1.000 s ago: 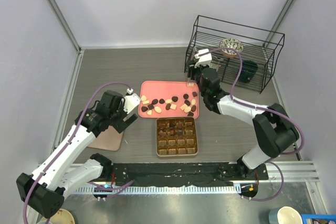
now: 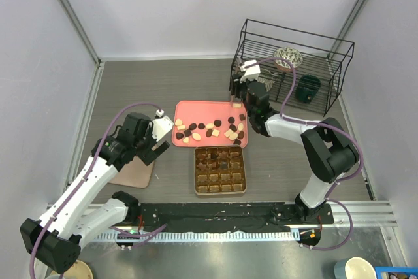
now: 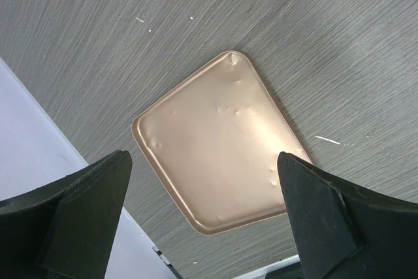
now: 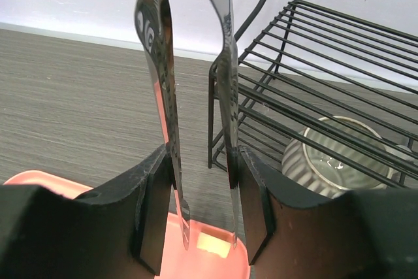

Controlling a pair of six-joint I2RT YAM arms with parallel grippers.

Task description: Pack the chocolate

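In the right wrist view my right gripper grasps metal tongs (image 4: 225, 89), one blade against each finger. The tongs' tips are apart, on either side of a pale chocolate piece (image 4: 213, 245) at the far right corner of the pink tray (image 4: 168, 256); whether they touch it I cannot tell. Dark and pale chocolates (image 2: 196, 136) lie scattered on that tray. Nearer the front is the golden compartment box (image 2: 220, 189), with chocolates in its back two rows and the front two rows empty. My left gripper stands open and empty above the plain golden lid (image 3: 209, 135).
A black wire rack (image 2: 294, 44) with dishes stands at the back right, close beside the right gripper. A ribbed cup (image 4: 326, 155) sits in it. The grey table (image 2: 147, 83) is clear at the back left.
My right arm has shifted slightly left, with the gripper and tongs settling over the tray's far right corner. The left arm, box and tray have stayed still.
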